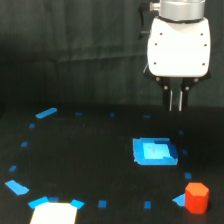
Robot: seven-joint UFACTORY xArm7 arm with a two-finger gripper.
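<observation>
High on the right of the camera view, a white arm ends in my gripper [175, 106], which points down. Its two thin fingers stand a little apart, and nothing shows between them. Below and slightly left, a blue tape square [138, 149] with a lighter blue middle lies on the dark table. A red hexagonal block [197, 198] sits at the front right, well below the gripper. At the front left is a pale, cream-topped block [53, 214], cut off by the bottom edge of the view.
Small blue tape marks dot the black table [90, 150]. A longer blue strip [46, 113] lies at the back left, and a light blue piece [16, 187] at the front left. A dark curtain [70, 50] hangs behind. Much of the table's middle is bare.
</observation>
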